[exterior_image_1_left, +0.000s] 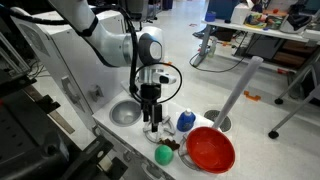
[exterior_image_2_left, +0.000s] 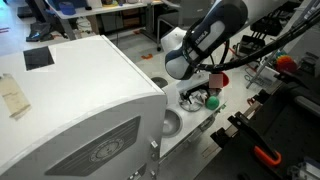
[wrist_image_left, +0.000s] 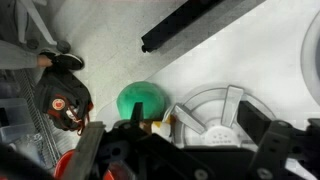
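Note:
My gripper (exterior_image_1_left: 152, 118) hangs open over the white counter, above a round grey lid-like disc (exterior_image_1_left: 156, 131). In the wrist view the disc (wrist_image_left: 215, 115) fills the space below the spread fingers (wrist_image_left: 258, 123), and nothing is held between them. Off the disc's right edge in exterior view 1 lies a small brown item (exterior_image_1_left: 171, 143). It is partly covered by a finger in the wrist view, close to a green round object (wrist_image_left: 141, 100). To the right stands a red bowl (exterior_image_1_left: 211, 149), with a blue bottle (exterior_image_1_left: 186, 121) behind the brown item.
A metal bowl or basin (exterior_image_1_left: 125, 112) is set in the counter on the left. A pale pole (exterior_image_1_left: 238, 93) rises beyond the red bowl. A black bar (wrist_image_left: 185, 24) crosses the top of the wrist view.

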